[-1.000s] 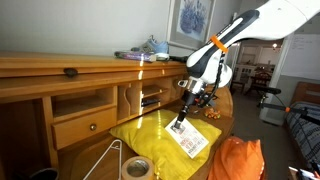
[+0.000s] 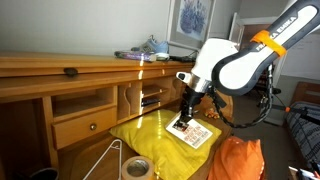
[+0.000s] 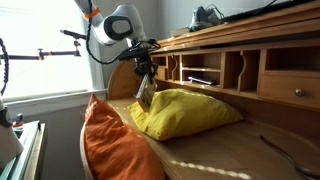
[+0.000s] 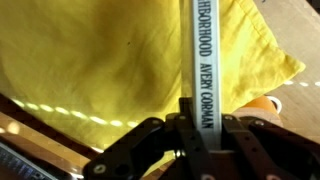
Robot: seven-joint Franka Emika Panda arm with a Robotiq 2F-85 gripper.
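A book (image 4: 205, 70) is pinched by its spine between the fingers of my gripper, which is shut on it. Its white spine faces the wrist camera, with the words "NEIGHBORHOOD" partly cut off and "AVERY CORMAN" on it. In the first exterior view the book (image 2: 191, 132) hangs tilted, its pale cover showing, in front of a yellow cloth (image 2: 150, 133). The second exterior view has the gripper (image 3: 146, 78) above the left end of the yellow cloth (image 3: 195, 115). Whether the book's lower edge touches the cloth, I cannot tell.
An orange cloth (image 2: 236, 160) lies at the desk's front right. A roll of tape (image 2: 137, 168) and a bent white rod (image 2: 104, 158) are left of the yellow cloth. Wooden drawers (image 2: 85, 127) and cubbyholes line the back. Bare desk shows at the front left.
The arm has come closer to the first exterior camera and appears larger. The book in its grip has shifted slightly right and its cover is now seen at a narrower angle.
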